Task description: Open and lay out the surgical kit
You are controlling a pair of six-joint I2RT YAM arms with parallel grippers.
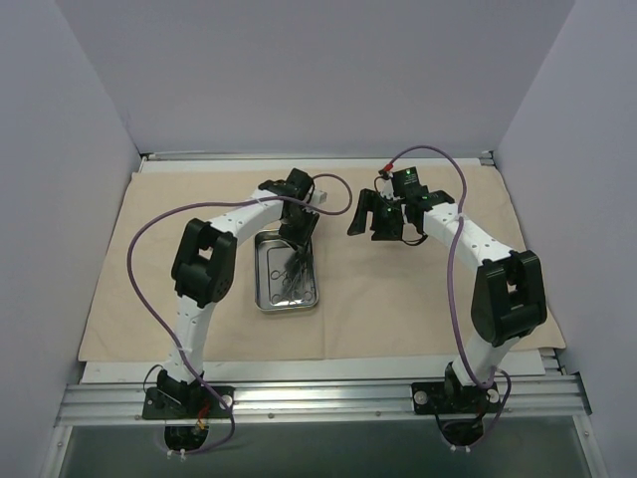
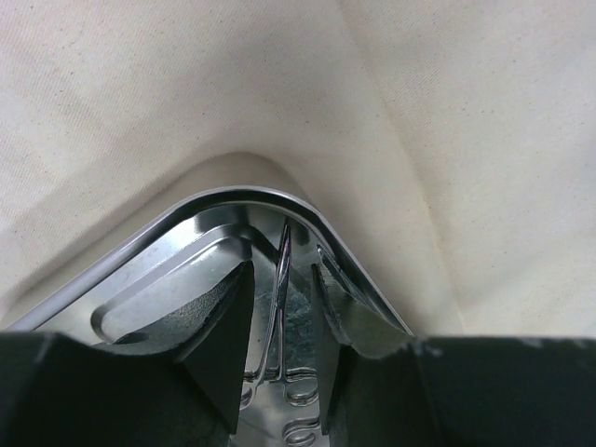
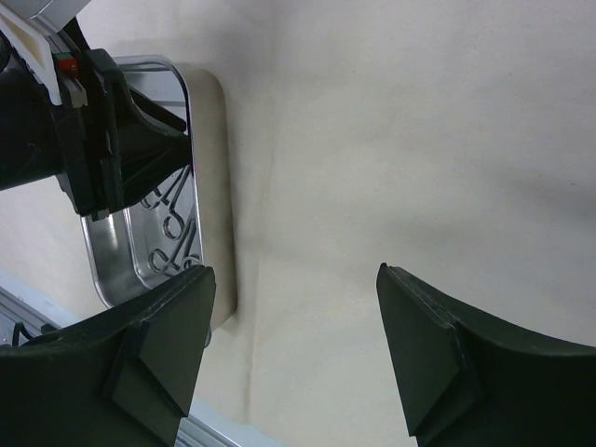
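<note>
The metal tray (image 1: 286, 304) lies on the beige cloth at centre-left, with several scissor-like steel instruments (image 2: 281, 279) inside. My left gripper (image 1: 299, 239) is over the tray's back right corner; in the left wrist view its fingers stand open just above a slender instrument, tray rim close beyond. My right gripper (image 1: 360, 219) hovers over bare cloth right of the tray, fingers apart with nothing between them. In the right wrist view the left gripper hides part of the tray.
The cloth (image 1: 398, 309) is clear on the right side and at far left. A white table edge and metal rail run along the front. Walls bound the sides and back. Purple cables loop over both arms.
</note>
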